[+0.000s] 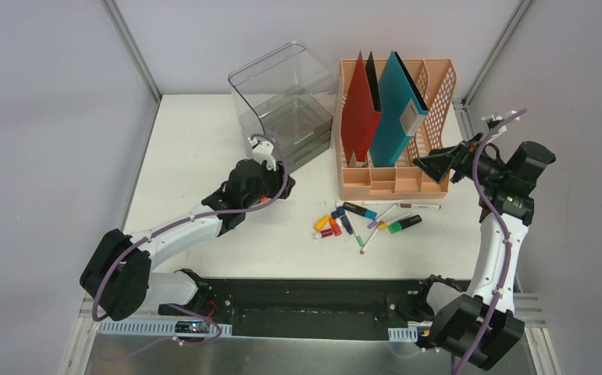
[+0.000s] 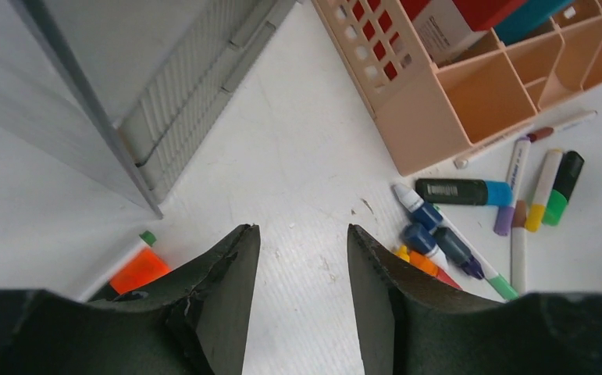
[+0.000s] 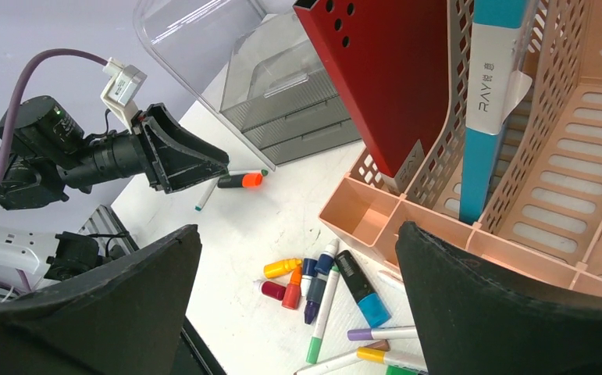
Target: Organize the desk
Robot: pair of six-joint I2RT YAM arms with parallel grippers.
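My left gripper stands open above the table, nothing between its fingers, just right of an orange-capped marker point(image 2: 140, 272) and a pen by the clear drawer box point(image 1: 286, 117). My right gripper is open at the right of the peach organizer point(image 1: 387, 183), above its front section. The organizer holds a red folder point(image 1: 360, 117) and a teal folder point(image 1: 391, 129) upright. Loose markers and small bottles, among them a black marker with blue cap point(image 3: 357, 281) and a yellow bottle point(image 3: 280, 267), lie in front of the organizer.
The white table point(image 1: 172, 148) is clear at the left and along much of the front edge. The clear box stands at the back centre, left of the organizer, leaving a narrow strip of table between them.
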